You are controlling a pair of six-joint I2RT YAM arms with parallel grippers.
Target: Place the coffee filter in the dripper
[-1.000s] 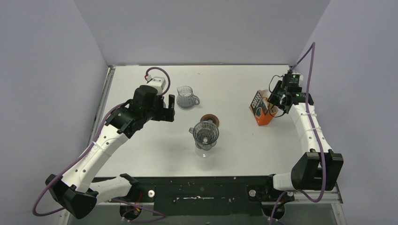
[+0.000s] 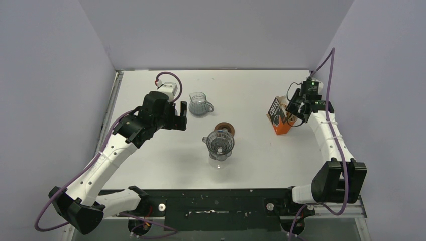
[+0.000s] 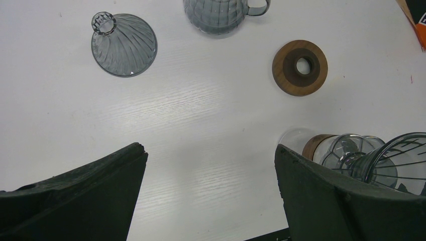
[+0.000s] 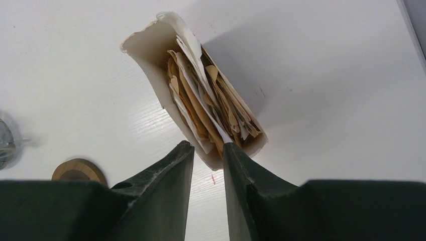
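Note:
In the top view, the orange-black filter box [image 2: 277,120] stands at the right. Seen from the right wrist, paper filters [image 4: 192,103] in white and brown fill its open top. My right gripper is over the near end of the box, its fingertips a small gap apart and no filter clearly between them. The clear glass dripper [image 2: 221,142] sits upright on its stand at the table's middle, and I see no filter inside it. Left of it, my left gripper is wide open over bare table, nothing between its fingers.
A glass jug [image 2: 199,104] stands behind the dripper. The wooden ring [image 3: 300,68] lies close to the dripper stand, and a ribbed glass cone [image 3: 125,47] rests rim-down at the left. Clear table lies between dripper and box.
The right arm has shifted very slightly left and toward the front over the box. My left arm, the box and the glassware look the same.

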